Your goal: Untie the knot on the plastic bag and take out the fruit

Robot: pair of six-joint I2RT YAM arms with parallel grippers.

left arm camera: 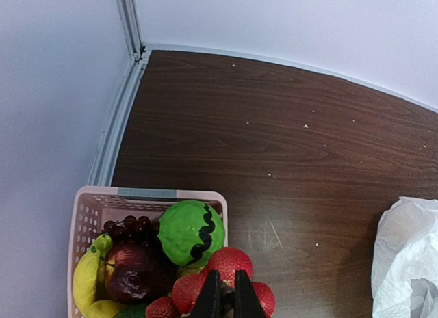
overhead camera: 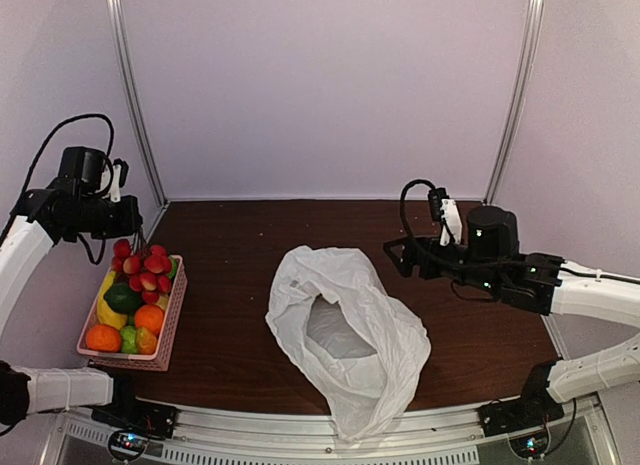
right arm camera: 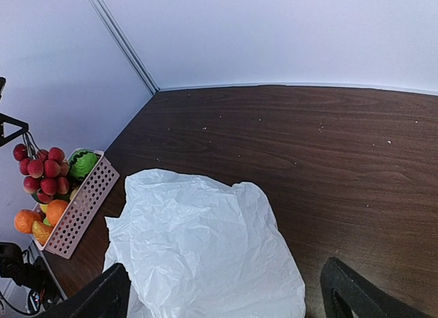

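Observation:
A bunch of round red fruit [overhead camera: 147, 268] hangs by its stems from my left gripper [overhead camera: 138, 225], which is shut on them. In the top view the bunch is over the far right part of the pink basket; the right wrist view shows the red bunch [right arm camera: 45, 173] still hanging beneath the fingers. Whether it touches the fruit below cannot be told. The white plastic bag [overhead camera: 297, 297] lies on the table with its mouth open, and no fruit shows inside. My right gripper [overhead camera: 391, 255] stands open and empty, beyond and to the right of the bag.
The pink basket [overhead camera: 168, 325] at the left holds several fruits, among them an orange [overhead camera: 103, 337], a dark green avocado [overhead camera: 123, 297] and a watermelon [left arm camera: 191, 234]. Bare brown table [overhead camera: 250, 225] lies behind the bag and between basket and bag.

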